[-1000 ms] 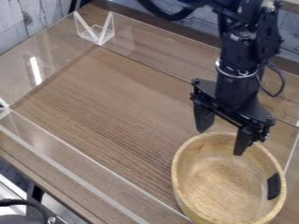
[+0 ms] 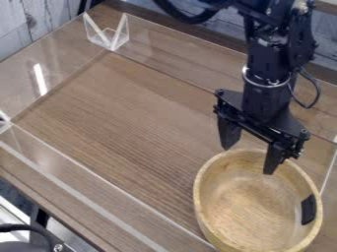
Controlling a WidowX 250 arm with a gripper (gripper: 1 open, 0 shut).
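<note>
A black robot arm reaches down from the top right to its gripper (image 2: 250, 142), which stands open just over the back rim of a large light wooden bowl (image 2: 250, 207) at the lower right. The two fingers are spread wide, with nothing seen between them. The bowl looks empty, with a dark patch on its right side.
The wooden table (image 2: 118, 128) is clear across the left and middle. A clear V-shaped stand of flat plates stands at the back left. Black cables lie at the lower left edge, and a grey panelled wall is behind.
</note>
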